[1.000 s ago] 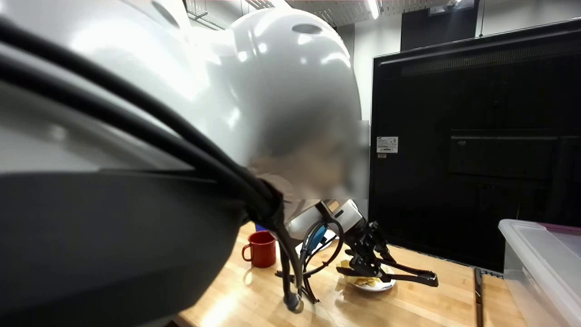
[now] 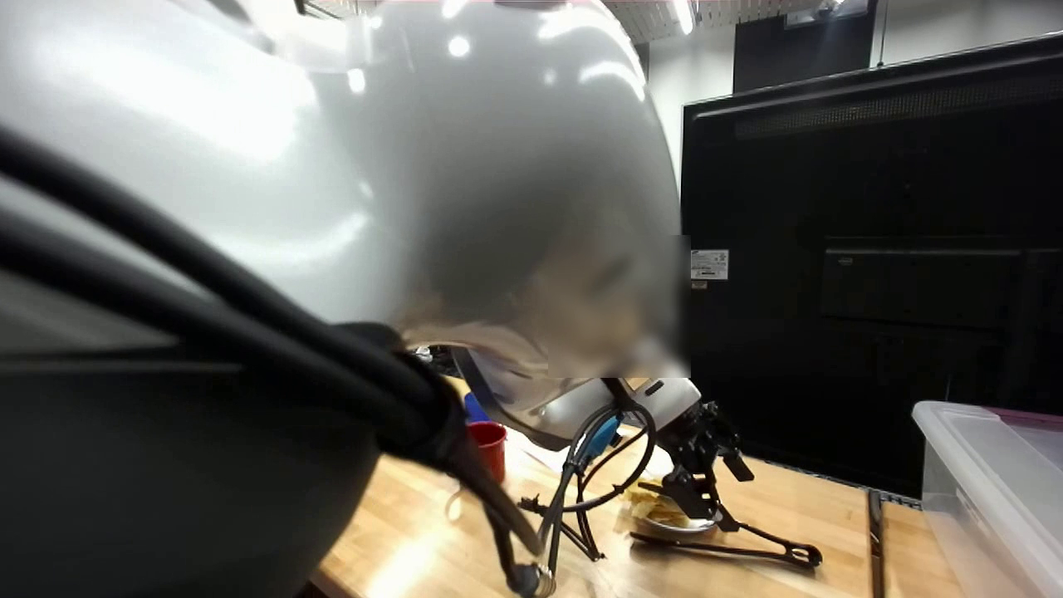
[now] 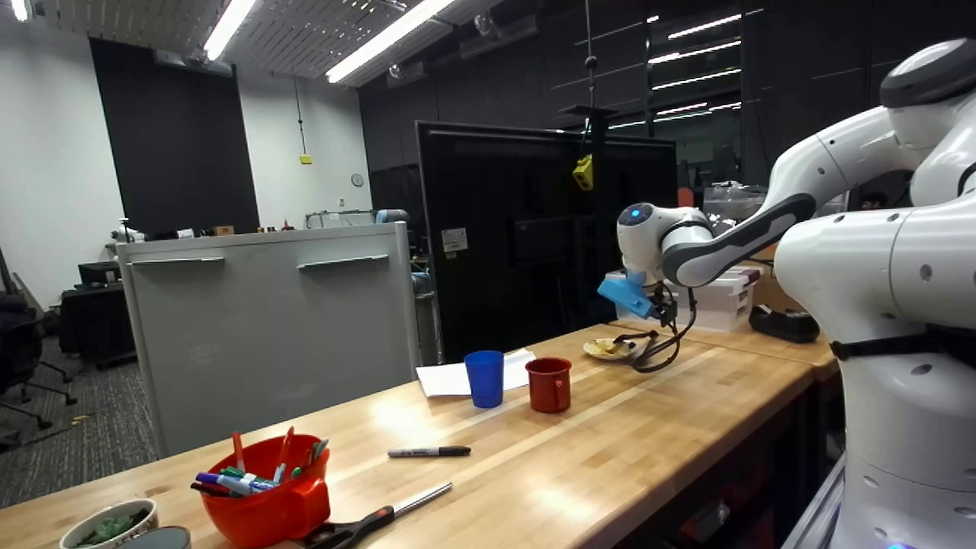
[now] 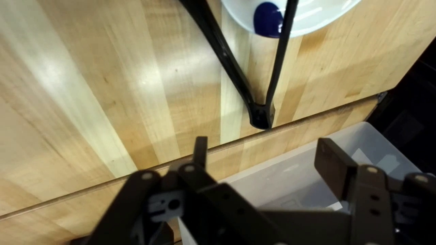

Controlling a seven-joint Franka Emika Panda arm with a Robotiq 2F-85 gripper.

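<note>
A pair of black tongs [image 4: 260,112] rests by the white plate [image 4: 241,18], its arms spread and joined end toward my gripper in the wrist view. One arm crosses over the plate's rim, where a dark blue spot shows; the tips are out of that view. Yellow food [image 2: 653,505] lies on the plate, partly hidden by my gripper [image 2: 719,488] in exterior view 1. In the wrist view, the gripper is open, its fingers [image 4: 333,165] wide apart with nothing between them, clear of the tongs.
A translucent bin [image 2: 982,478] stands close by at the right. Down the table are a red mug [image 3: 550,385], a blue cup [image 3: 486,379], a marker [image 3: 429,451], scissors [image 3: 375,518] and a red pen holder [image 3: 274,503]. A blue cup and white paper lie beside the mug.
My gripper was shut on the tongs above the plate a second ago. Its fingers are now apart, it has shifted slightly right, and the tongs are lower, with arms spread.
</note>
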